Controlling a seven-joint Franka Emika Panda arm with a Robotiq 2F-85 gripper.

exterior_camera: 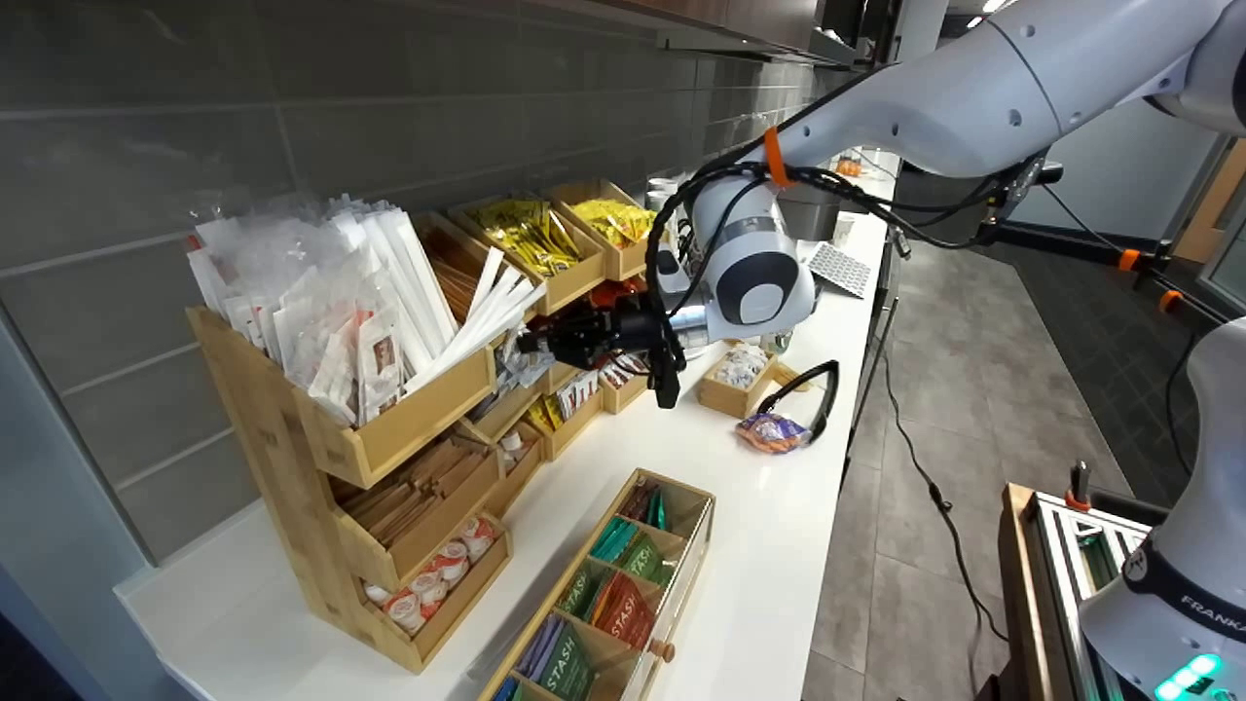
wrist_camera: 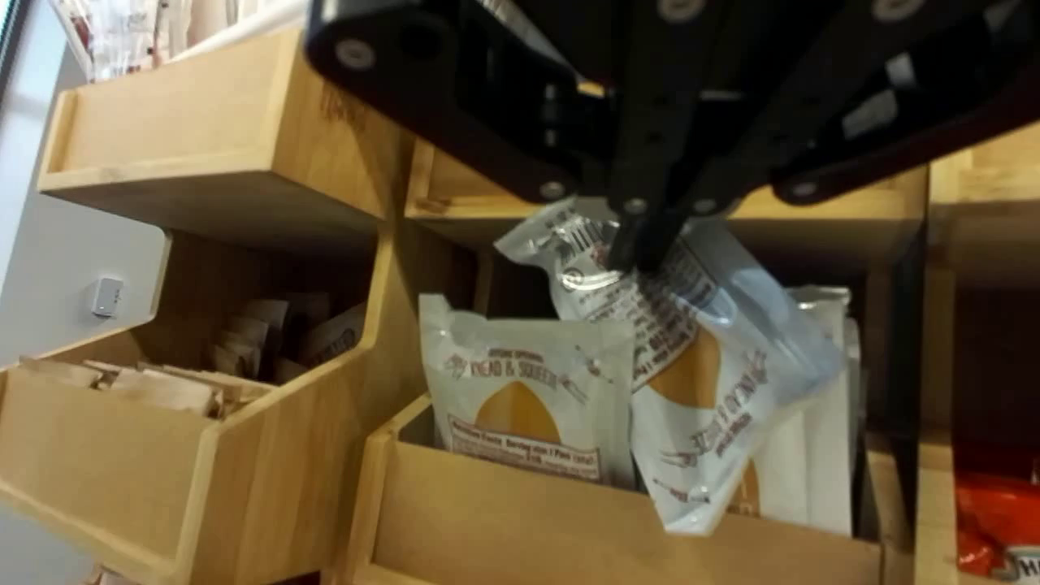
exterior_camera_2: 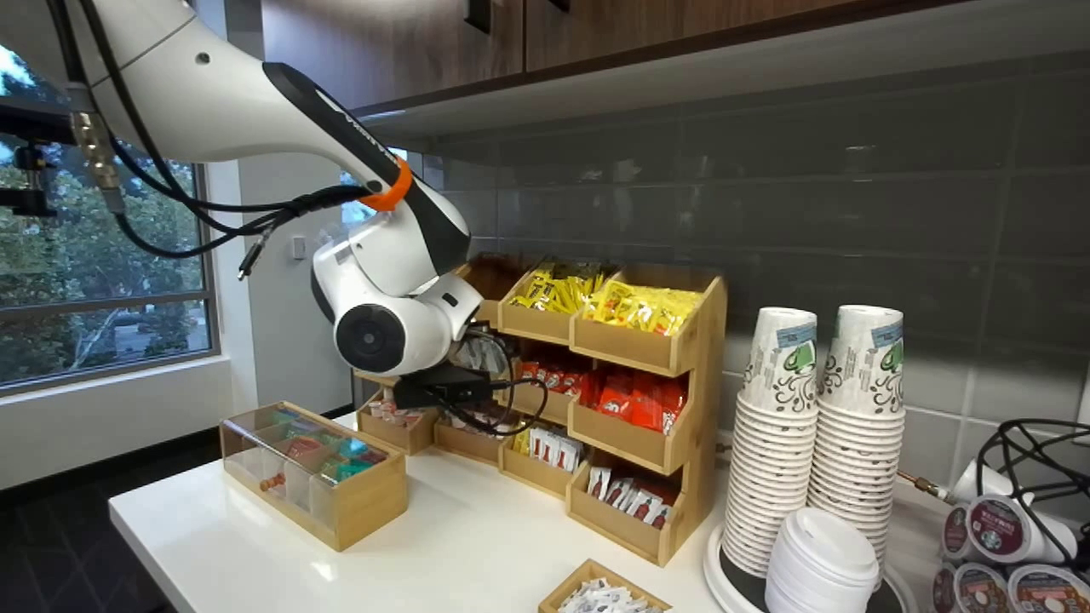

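Note:
In the wrist view a clear-and-white condiment packet (wrist_camera: 746,366) with an orange-brown panel hangs tilted at the mouth of a wooden bin (wrist_camera: 585,531). My gripper is shut on its upper part, the fingertips pinching the crinkled film. The packet's lower corner overlaps the bin's front wall. To its left, a similar packet (wrist_camera: 531,400) stands upright in the bin, and more packets are partly covered behind the held one. Exterior view 1 has the gripper (exterior_camera: 528,343) at the rack's middle tier, its tips hard to make out there.
White wrapped utensils (exterior_camera: 485,321) jut from the top bin close to my gripper. Shelf wood overhangs the bin, and a bin of brown packets (wrist_camera: 146,390) adjoins it on the left. A tea box (exterior_camera: 619,596) stands on the counter, with bare white surface between it and the rack.

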